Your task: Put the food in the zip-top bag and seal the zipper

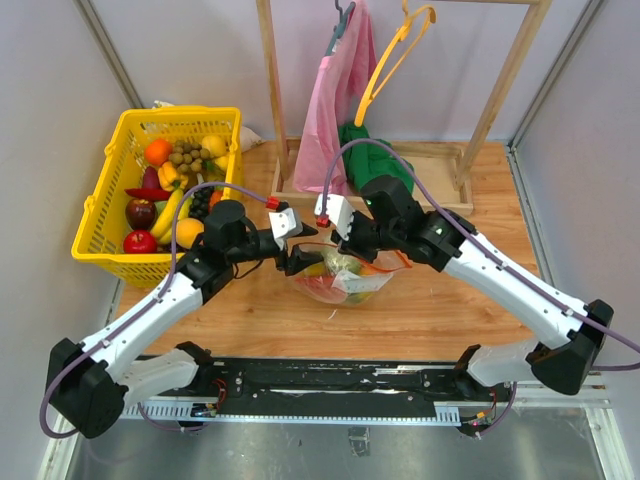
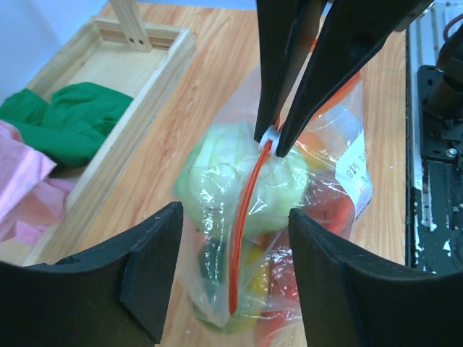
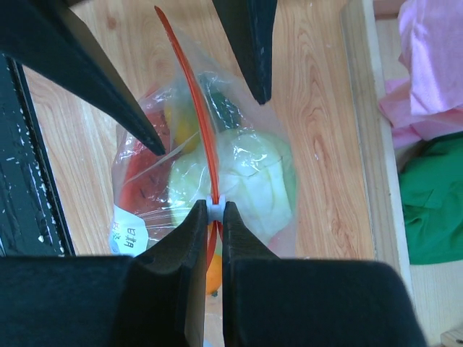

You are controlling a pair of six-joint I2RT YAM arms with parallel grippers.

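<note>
The zip top bag (image 1: pixel 335 280) lies on the table holding a pale green leafy item, red and yellow food, with a red zipper (image 2: pixel 242 224) along its top. My right gripper is shut on the bag's white slider (image 3: pixel 215 208) on the zipper. My left gripper stands part open over the zipper's free end, its fingers either side of the red strip; in the top view the left gripper (image 1: pixel 298 245) faces the right gripper (image 1: pixel 335 235) closely.
A yellow basket (image 1: pixel 95 215) of fruit and vegetables stands at the left. Behind the bag is a wooden rack (image 1: pixel 457 175) with pink cloth (image 1: pixel 325 130) and green cloth (image 1: pixel 370 160). Table space is clear in front of the bag.
</note>
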